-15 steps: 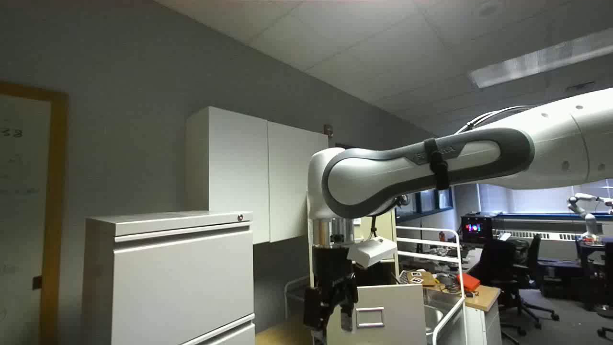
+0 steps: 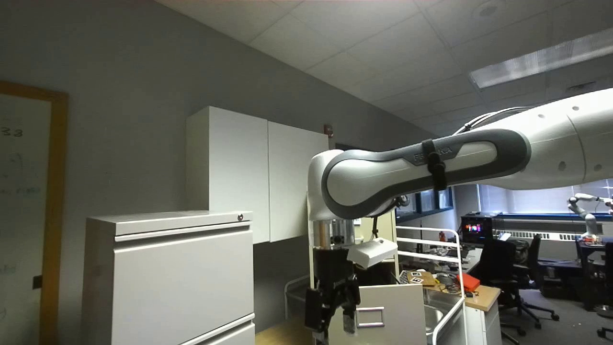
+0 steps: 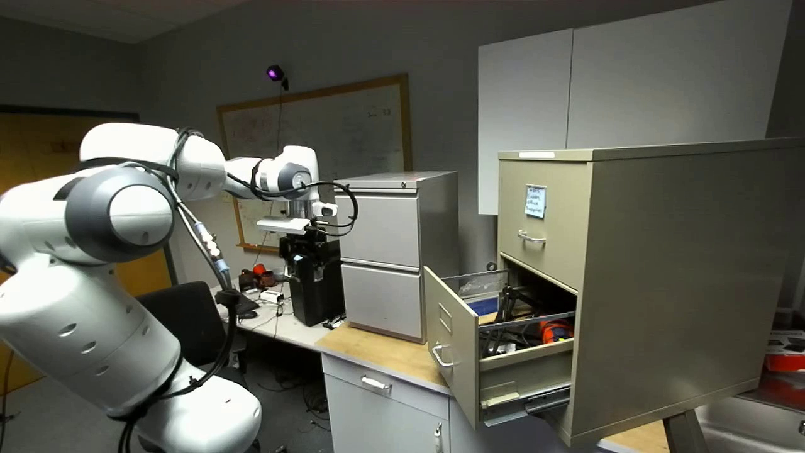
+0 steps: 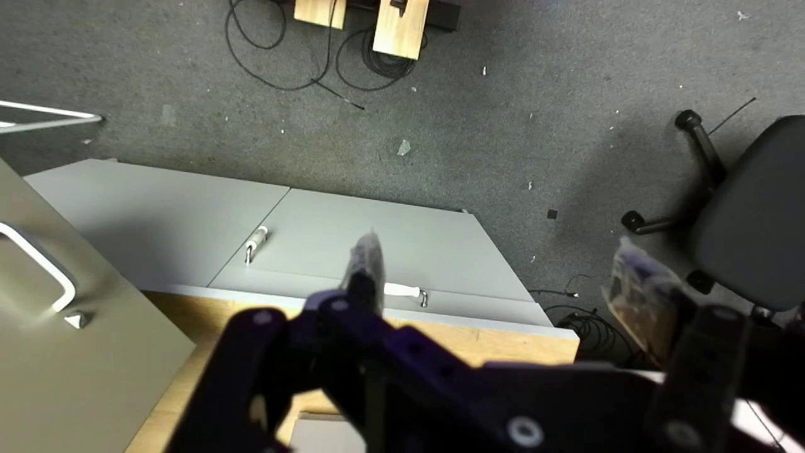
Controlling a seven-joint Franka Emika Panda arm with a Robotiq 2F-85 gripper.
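Note:
The beige filing cabinet [image 3: 543, 226] has its lower drawer [image 3: 460, 347] pulled out, with a metal handle [image 3: 441, 356] on its front. My gripper is open, pointing down, its two fingers wide apart and nothing between them. In the wrist view the drawer front with its handle [image 4: 38, 264] lies to the left, clear of the fingers. Seen in exterior view 1, the gripper [image 2: 333, 322] overlaps the drawer front [image 2: 396, 310] in the line of sight. Inside the drawer are black items, an orange item [image 3: 556, 331] and something blue.
A grey two-drawer cabinet [image 3: 381, 226] stands on the wooden countertop [image 3: 362, 351], beside the open drawer. White wall cabinets [image 3: 641, 83] hang above. Below the gripper are the counter's edge, white cabinet doors [image 4: 362, 234] and open floor [image 4: 483, 143]. An office chair [image 4: 762, 204] stands at the right.
My gripper and wrist have sunk very slightly, and the forearm has shifted a little. The drawer stands where it was.

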